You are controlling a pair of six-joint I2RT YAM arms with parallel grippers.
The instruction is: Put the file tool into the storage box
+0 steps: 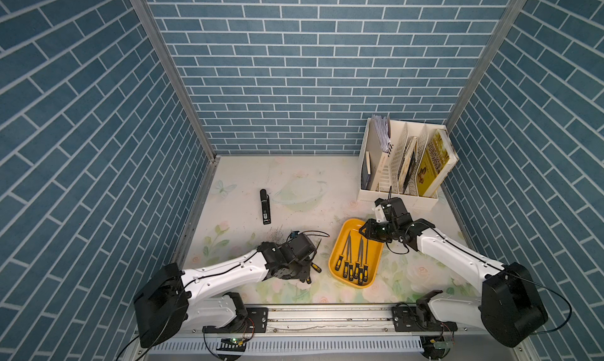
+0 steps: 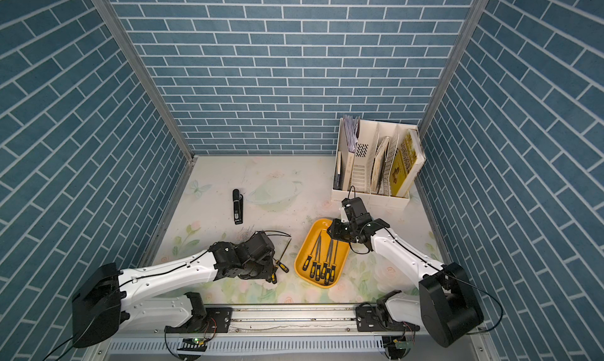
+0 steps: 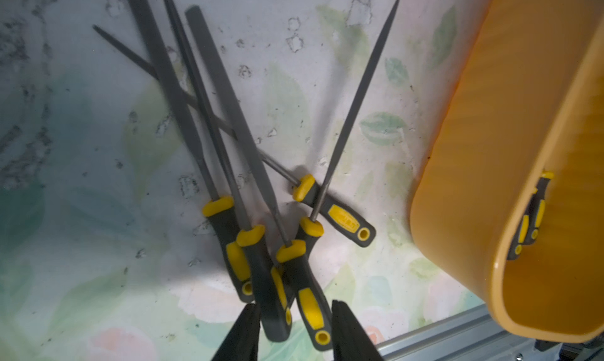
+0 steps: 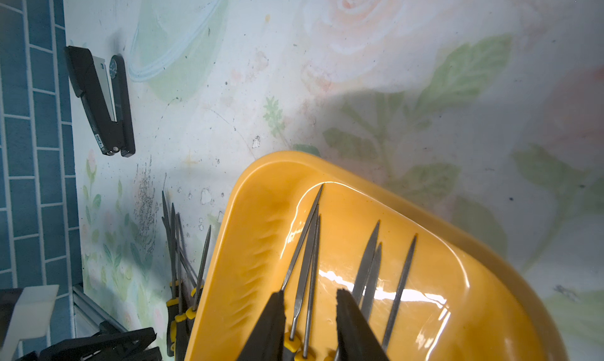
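Several files with black-and-yellow handles lie in a crossed pile on the table, left of the orange storage box (image 1: pixel 332 251). In the left wrist view one file (image 3: pixel 363 90) points up and right, beside a crossing file's handle (image 3: pixel 343 217). My left gripper stands open over the handle ends, with a front handle (image 3: pixel 307 301) reaching in between its fingers in that view; no grip shows. In the top views the left arm hides most of the pile. Over the box's far end my right gripper is open and empty, above several files (image 4: pixel 305 266) lying inside.
A black stapler (image 1: pixel 265 206) lies at the back left. The white organizer (image 1: pixel 397 197) with folders and books stands at the back right, behind the right arm. The table's back middle is clear.
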